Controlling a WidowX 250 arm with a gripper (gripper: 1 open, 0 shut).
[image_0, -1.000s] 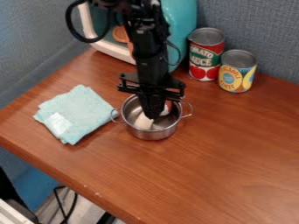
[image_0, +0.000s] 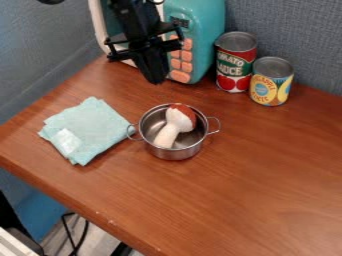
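Observation:
A small steel pot (image_0: 187, 147) with two handles sits on the wooden table, holding a white object with a red-orange top (image_0: 175, 123). My black gripper (image_0: 155, 72) hangs above and behind the pot, apart from it; I cannot tell whether its fingers are open or shut. A pale blue folded cloth (image_0: 84, 128) lies left of the pot.
A teal toy appliance (image_0: 201, 30) stands at the back. A red sauce can (image_0: 234, 64) and a yellow can (image_0: 271, 82) stand at the back right. The table's front and right are clear; its left edge drops off near the cloth.
My gripper has risen up and back out of the pot, uncovering the white and red object, which stays inside.

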